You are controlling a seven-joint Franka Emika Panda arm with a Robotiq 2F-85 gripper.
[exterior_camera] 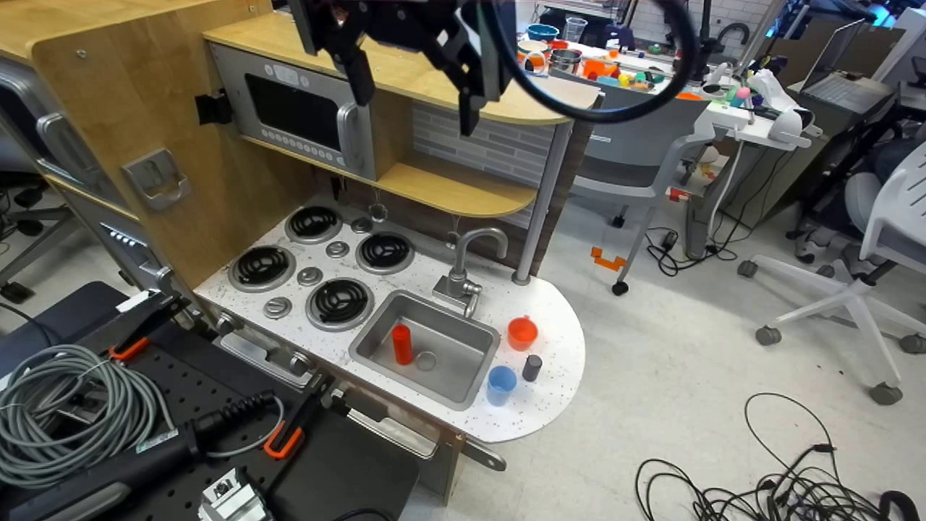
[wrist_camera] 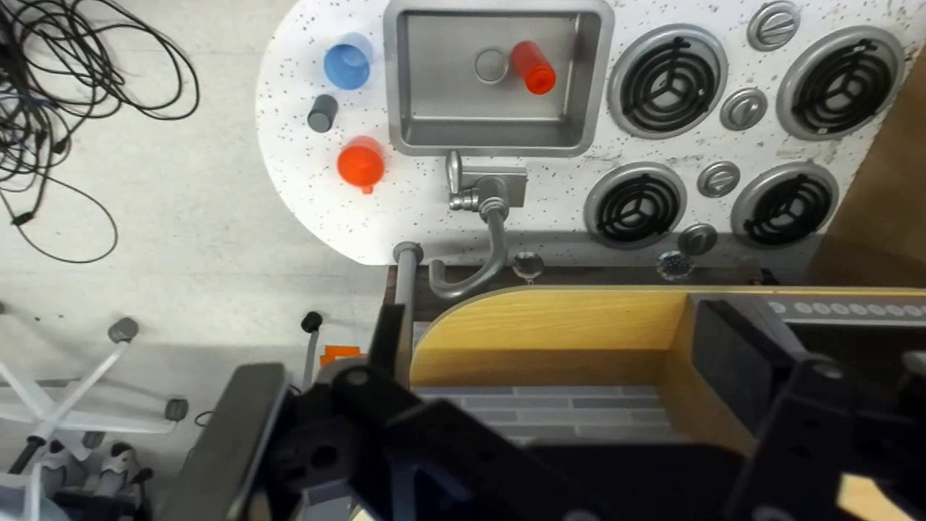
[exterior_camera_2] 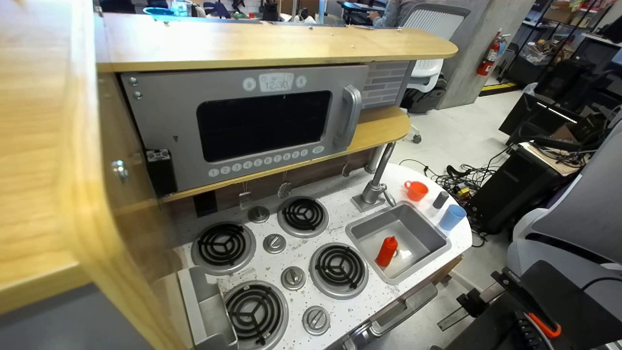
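Observation:
High over the toy kitchen's upper shelf, my gripper [exterior_camera: 414, 103] stands open, its two fingers well apart with nothing between them. In the wrist view a dark finger [wrist_camera: 738, 357] shows on the right side, in front of the microwave's edge. Inside the grey sink [exterior_camera: 475, 382] a red bottle [exterior_camera: 401, 344] stands near the stove side. To the sink's right, on the white counter, are a red cup [exterior_camera: 522, 333], a small dark grey cylinder [exterior_camera: 532, 368] and a blue cup [exterior_camera: 500, 386]. The gripper touches none of these.
A grey microwave [exterior_camera_2: 265, 125] with its door shut sits under the wooden top [exterior_camera_2: 280, 43]. The curved faucet [exterior_camera: 464, 259] rises behind the sink, and a grey post [exterior_camera: 545, 204] supports the shelf. Several black burners [exterior_camera_2: 303, 213] fill the left counter. Bare counter surrounds the cups.

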